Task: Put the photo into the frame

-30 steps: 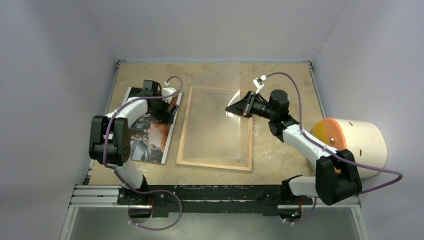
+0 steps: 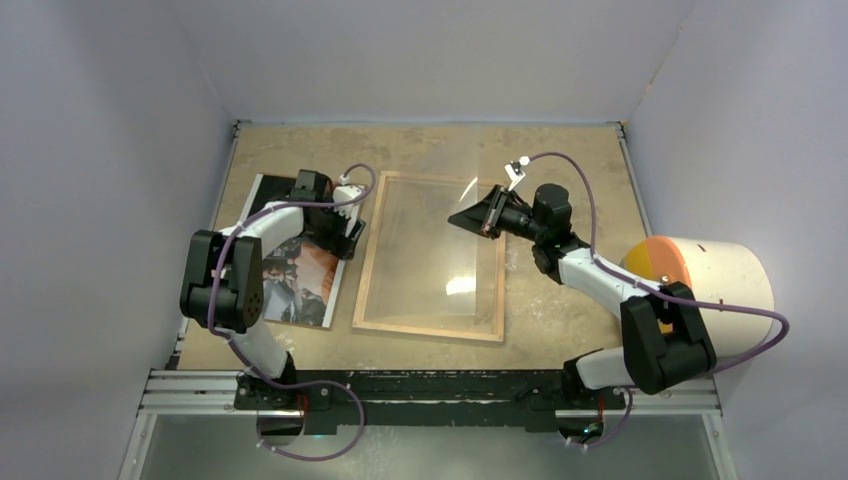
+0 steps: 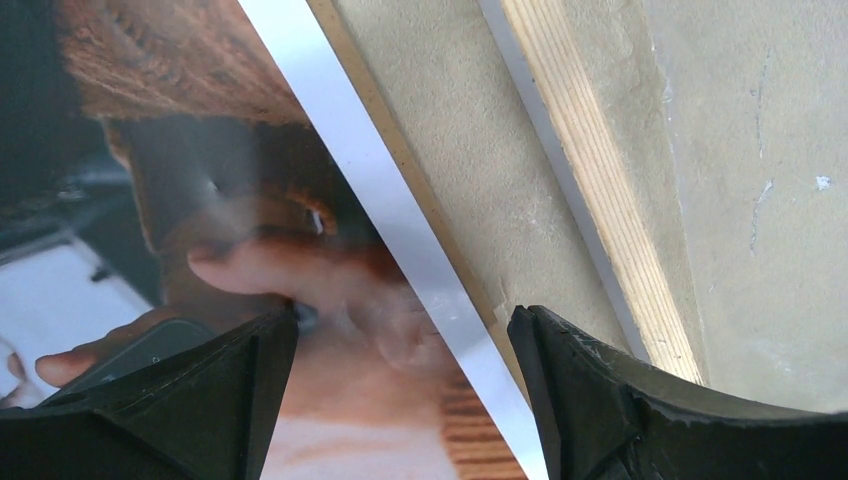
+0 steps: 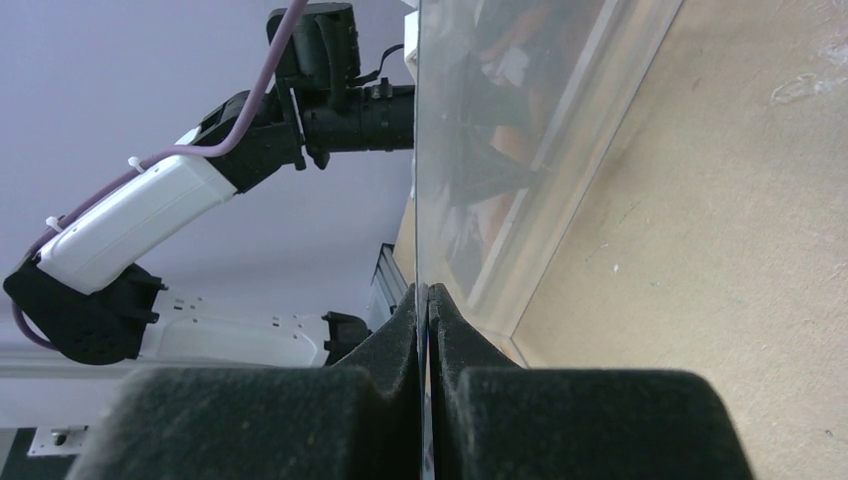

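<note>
A light wooden frame (image 2: 430, 333) lies empty-looking at the middle of the table, with bare table visible inside it. Left of it lies the photo (image 2: 300, 285), a collage with a white border, resting on a backing with a brown edge. My left gripper hovers over the photo's right border, open, nothing between its fingers. Above the wooden frame, my right gripper (image 2: 458, 221) is shut on the right edge of a clear sheet (image 2: 420, 250). In the right wrist view that sheet (image 4: 480, 170) stands edge-on between the fingertips.
An orange-and-white cylinder (image 2: 710, 285) lies at the right, under the right arm. Grey walls enclose the table on the left, back and right. Bare table (image 2: 560, 320) shows right of the wooden frame.
My left gripper has shifted slightly right and toward the near side, over the photo's edge. The right arm and the clear sheet have drifted slightly left.
</note>
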